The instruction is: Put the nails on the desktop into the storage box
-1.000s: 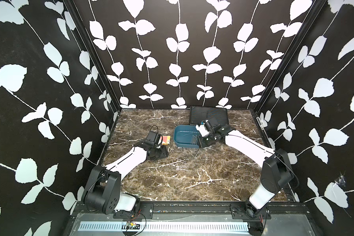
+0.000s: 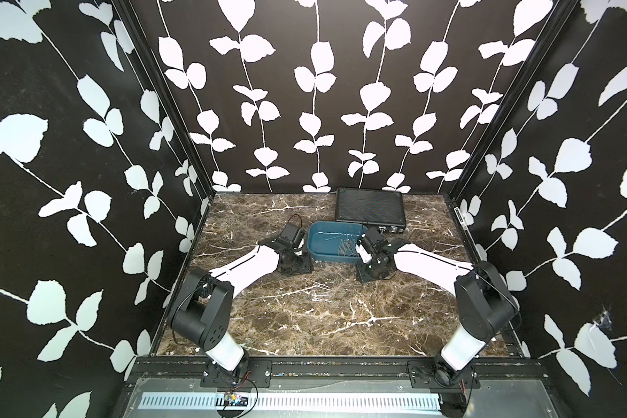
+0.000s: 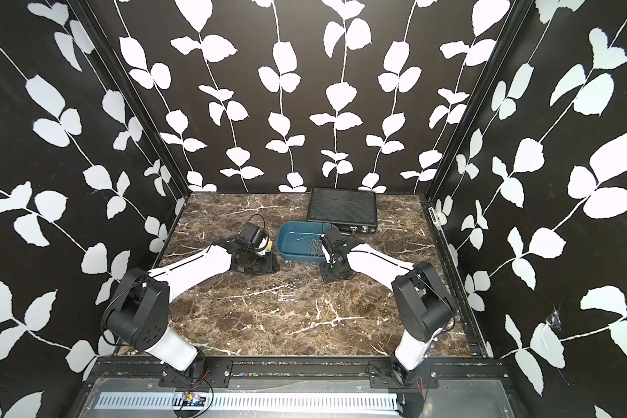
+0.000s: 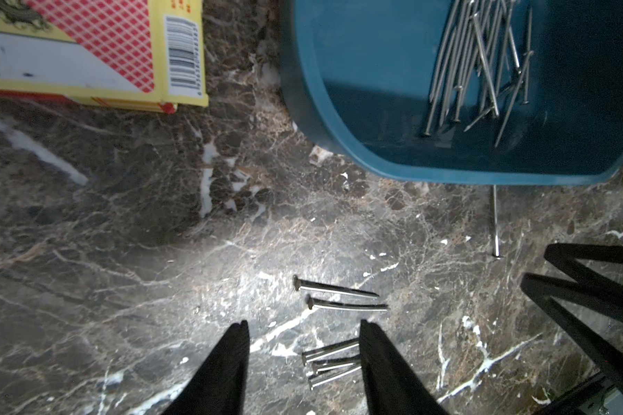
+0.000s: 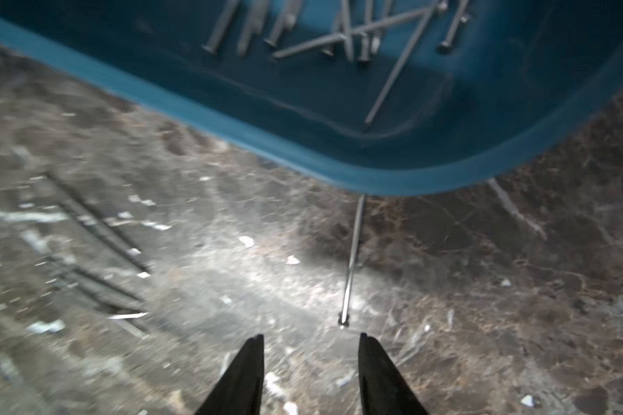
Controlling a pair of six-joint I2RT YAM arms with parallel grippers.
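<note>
Several silver nails (image 4: 467,62) lie inside the blue storage box (image 4: 394,162), most of them bunched together. On the marble desktop, one nail (image 5: 351,259) sticks out from below the box's front rim, its head end away from the box. Two nails (image 4: 339,289) lie nearly side by side, with a small cluster of nails (image 4: 331,352) just beyond them. My left gripper is part open above these, its fingers apart and empty; the right fingertip covers ends of the cluster. My right gripper is open and empty, short of the lone nail's head.
Left of the storage box lies a yellow and red carton (image 4: 97,62). A black case (image 2: 369,207) stands behind the box. In the left wrist view, the right gripper's dark fingers (image 4: 567,297) come in from the right. The front desktop (image 2: 306,327) is otherwise clear.
My left arm has moved right and slightly to the back, towards the box, covering the carton from above. My right gripper has come back from over the box's right end to its front corner. Its fingers have dropped the lone nail onto the desktop in front of the box, not inside it.
</note>
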